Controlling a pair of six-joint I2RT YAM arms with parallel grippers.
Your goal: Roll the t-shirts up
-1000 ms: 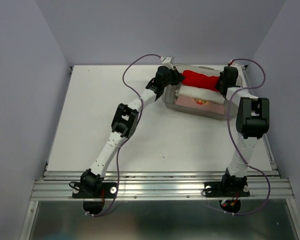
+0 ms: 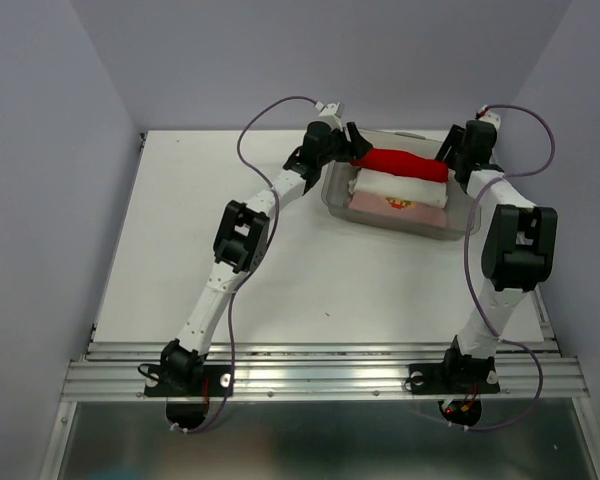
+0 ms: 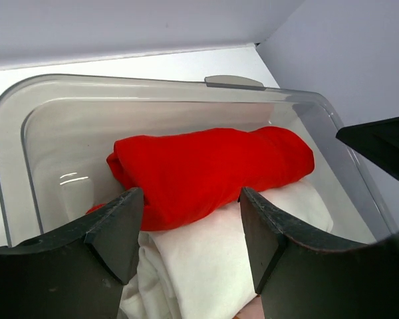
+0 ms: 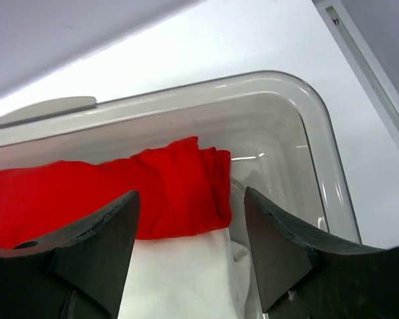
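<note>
In the clear bin (image 2: 390,226) lie three rolled shirts side by side. The red roll (image 2: 405,164) is at the back, the white roll (image 2: 402,188) in the middle and the pink roll (image 2: 395,207) with a small print at the front. My left gripper stands open above the red roll's left end, which shows free between and beyond its fingers. Over the red roll's right end, my right gripper is open too, with red cloth lying loose below it. The red roll rests partly against the white one.
The bin's back rim carries a handle tab (image 3: 234,82). White table (image 2: 210,200) lies bare to the left and in front of the bin. A grey wall rises close behind.
Both grippers have opened and moved away from the red roll, the right one outward to the right, the left slightly leftward and up. The red roll stays in the bin.
</note>
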